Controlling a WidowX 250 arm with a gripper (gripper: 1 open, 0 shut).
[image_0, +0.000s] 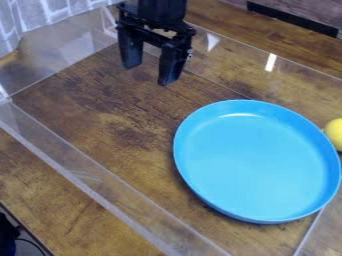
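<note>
The black gripper (152, 60) hangs at the top centre of the camera view, its two fingers pointing down over the wooden table, open with nothing visible between them. Below and to the right of it lies a large blue plate (254, 160), empty. At the right edge, partly out of frame, is a yellow object (334, 133), apart from the plate.
The wooden table (94, 110) is bare to the left of the plate and beneath the gripper. Clear strips, apparently plastic, run along its left and near edges. A dark area shows past the table at the lower left.
</note>
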